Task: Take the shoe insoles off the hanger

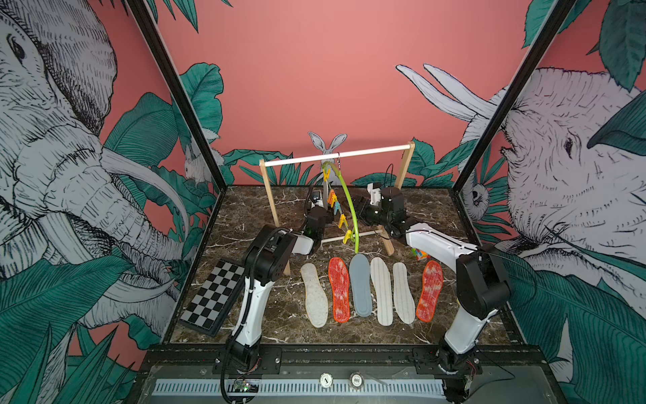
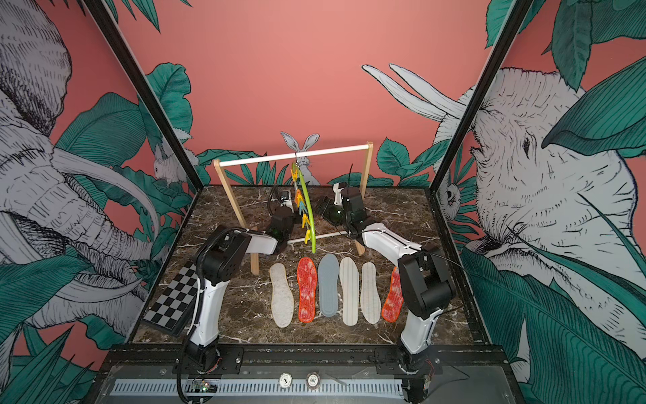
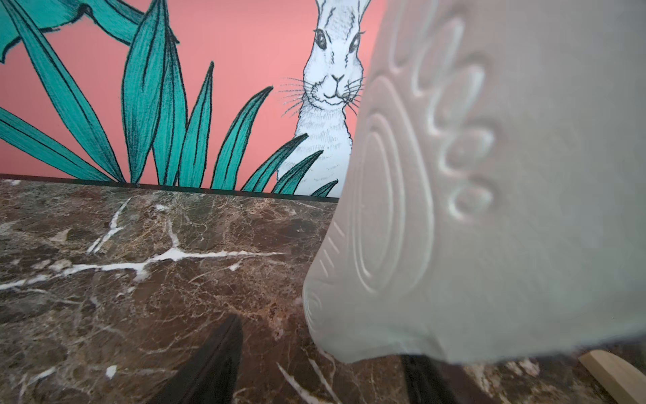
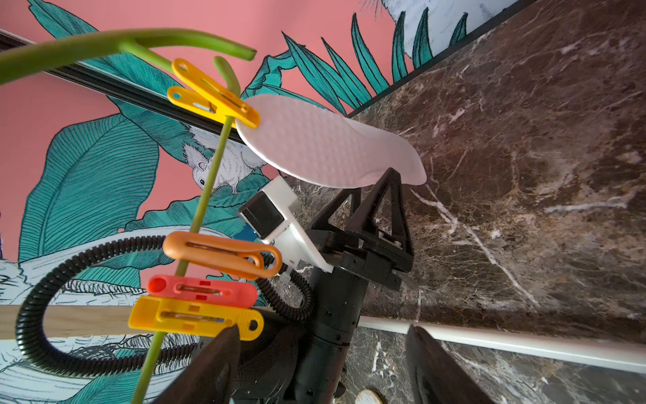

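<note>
A green hanger with colored clothespins hangs from the rack bar. One pale insole hangs from its yellow clip at the end. My open left gripper is at that insole's lower edge, which fills much of the left wrist view. In the right wrist view my left gripper reaches under the insole. My right gripper stands open on the hanger's right side, facing the clothespins and my left gripper.
Several insoles lie in a row at the front, including grey and red ones. A checkered board lies front left, a small colorful object right. The rack's wooden legs stand beside both arms.
</note>
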